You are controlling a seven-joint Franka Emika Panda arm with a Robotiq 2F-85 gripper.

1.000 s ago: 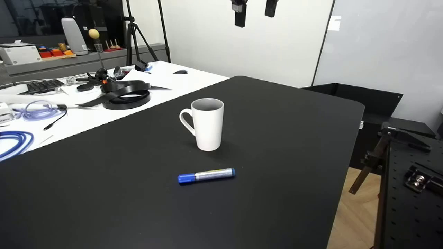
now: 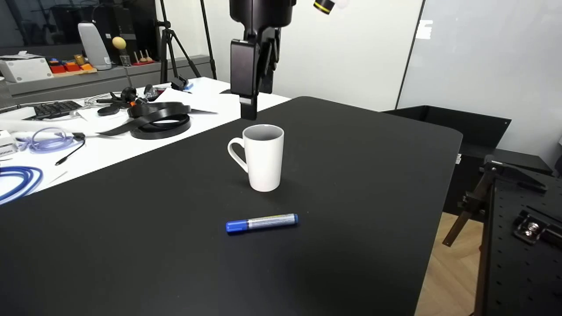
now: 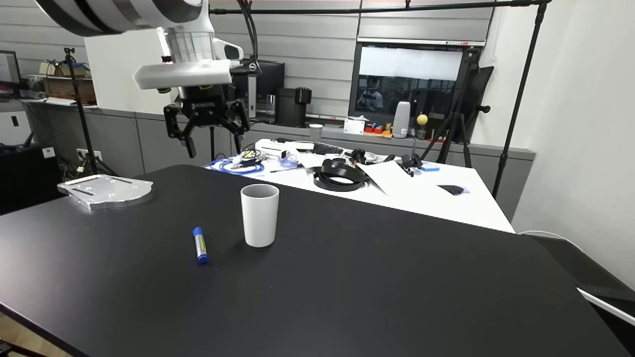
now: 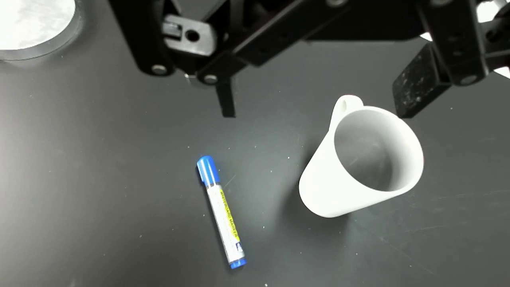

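A white mug (image 2: 264, 160) stands upright on the black table, its handle toward the left in exterior view 1. Beside it, apart, a blue-capped whiteboard marker (image 2: 261, 223) lies flat. In the wrist view the marker (image 4: 223, 215) is left of the mug (image 4: 330, 181), whose inside looks empty. My gripper (image 3: 214, 148) hangs in the air well above the table, open, with nothing between its fingers. From above, the gripper has one finger near the mug's far rim in the picture and the other off to the left.
A silver metal plate (image 3: 110, 189) lies on the table's far left in exterior view 2. Behind stands a white table (image 3: 428, 196) with cables, black tape (image 3: 339, 175) and other clutter. Plenty of bare black tabletop surrounds the mug and marker.
In exterior view 1 my gripper has come lower and farther left, and has turned so that its fingers overlap. The mug and marker have stayed where they were.
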